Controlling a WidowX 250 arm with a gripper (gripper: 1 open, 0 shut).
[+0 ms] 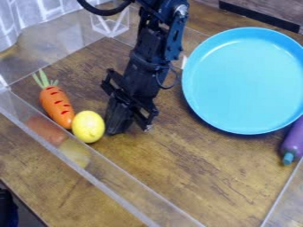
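The black gripper (126, 110) reaches down to the wooden surface just right of a yellow egg-shaped object (88, 126), with its lower end close beside it. Its fingers look shut, with nothing visible between them, though the dark parts overlap and are hard to make out. An orange toy carrot (56, 106) with a green top lies to the left of the yellow object.
A light blue plate (240, 78) takes up the upper right. A purple toy (299, 140) lies at the right edge. Clear plastic walls (136, 199) run along the left and front. The wooden surface (201, 168) is bare at lower middle.
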